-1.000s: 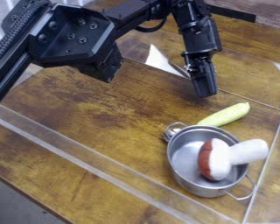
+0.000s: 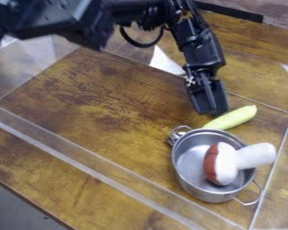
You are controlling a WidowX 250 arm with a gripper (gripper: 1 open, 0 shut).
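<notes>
My black gripper [image 2: 207, 101] hangs low over the wooden table [image 2: 86, 126], its fingers pointing down just above and left of a pale yellow-green elongated vegetable [image 2: 234, 117]. Nothing shows between the fingers. A metal pot [image 2: 194, 183] sits at the lower right, holding a red-and-white toy mushroom [image 2: 221, 165] resting inside it.
Clear plastic edging runs along the left, front and right of the work area. The left and middle of the table are bare, with free room there. The pot's handles stick out at upper left and lower right.
Over the last second my gripper has moved down and slightly toward the viewer, closer to the vegetable. The pot and vegetable have stayed in place.
</notes>
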